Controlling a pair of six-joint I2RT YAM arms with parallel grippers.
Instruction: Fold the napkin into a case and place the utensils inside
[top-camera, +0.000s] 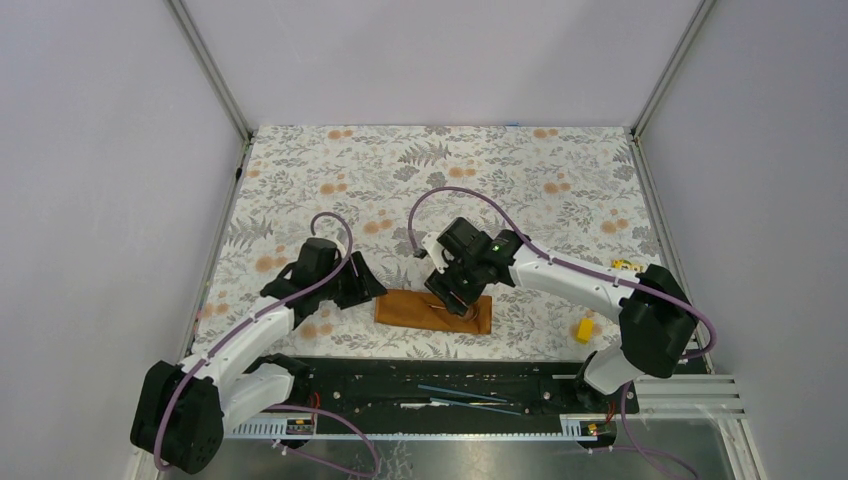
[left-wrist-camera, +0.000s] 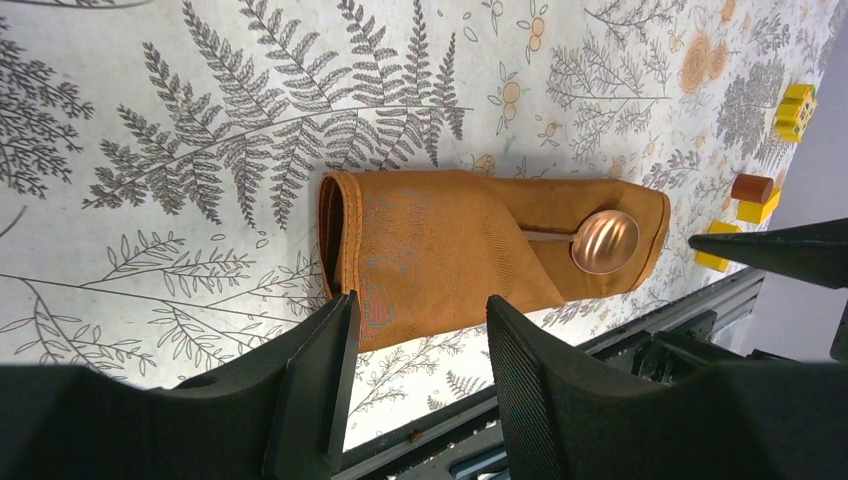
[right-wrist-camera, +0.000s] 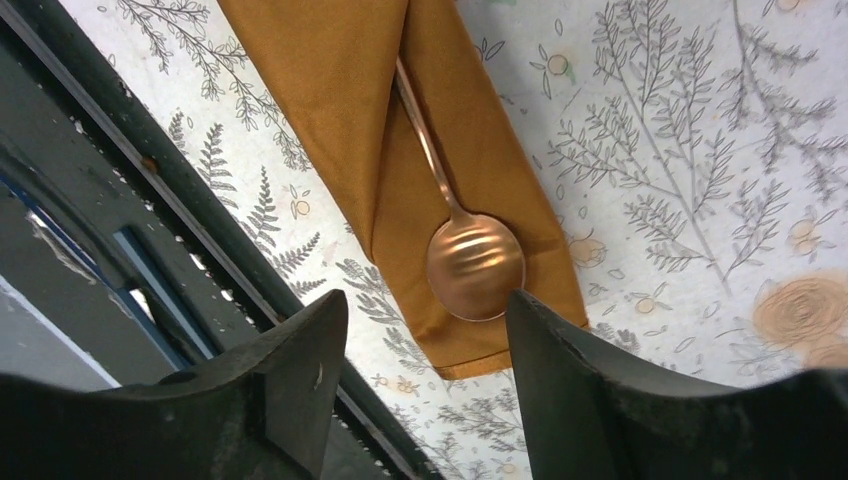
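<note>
A brown napkin (top-camera: 405, 308) lies folded lengthwise near the table's front edge, its upper layer forming a pocket with a slanted mouth. A copper spoon (right-wrist-camera: 475, 262) rests in it, bowl exposed on the right part, handle running under the flap (left-wrist-camera: 440, 250). My left gripper stands open just left of the napkin, nothing between its fingers. My right gripper hangs open over the napkin's right part, above the spoon's bowl, its fingers apart and empty.
Yellow blocks (left-wrist-camera: 795, 110) and a brown cylinder (left-wrist-camera: 750, 187) lie at the table's right side. The patterned cloth behind the napkin is clear. Beyond the front edge is a dark rail (right-wrist-camera: 170, 200) with blue strips.
</note>
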